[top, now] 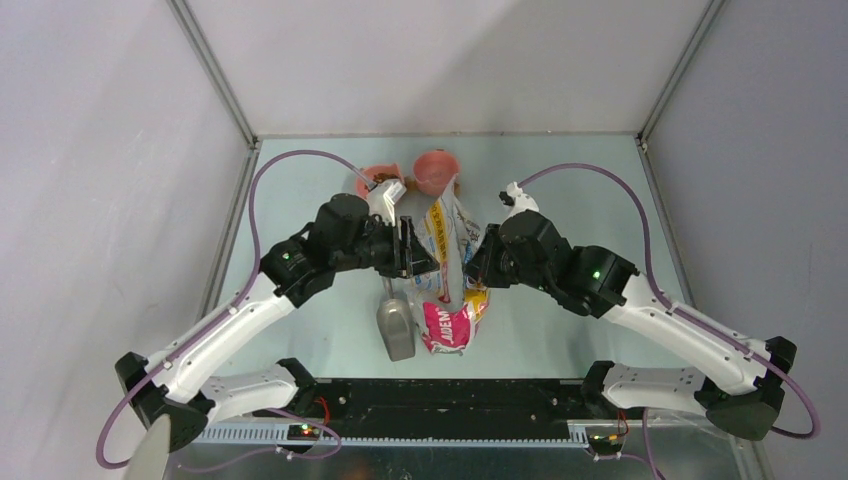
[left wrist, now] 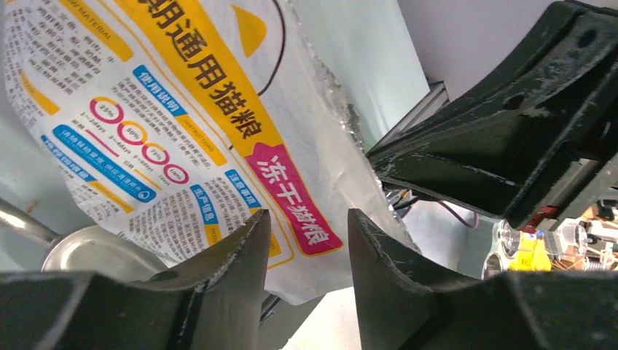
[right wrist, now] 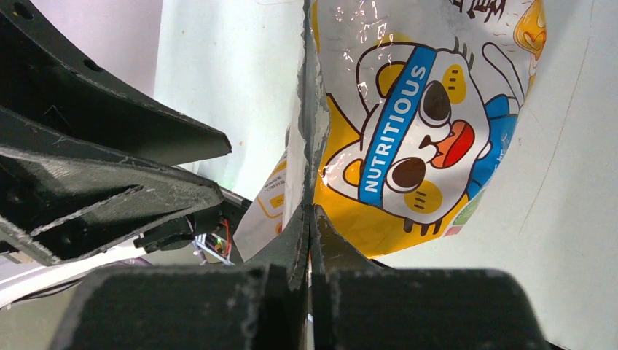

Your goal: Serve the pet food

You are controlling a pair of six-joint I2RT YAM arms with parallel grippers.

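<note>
The pet food bag stands at the middle of the table, its white and yellow printed side filling much of the left wrist view. My right gripper is shut on the thin edge of the bag, which runs down between its fingertips. Beside the bag's opposite printed face, my left gripper stands open with nothing held between its fingers. A metal scoop lies on the table left of the bag. Behind the bag are a pink bowl and a second pink bowl containing brown bits, partly covered by the left arm.
A pink and white printed package part lies at the bag's front; whether it is the same bag, I cannot tell. The table is clear on the right. Both grippers are close together around the bag.
</note>
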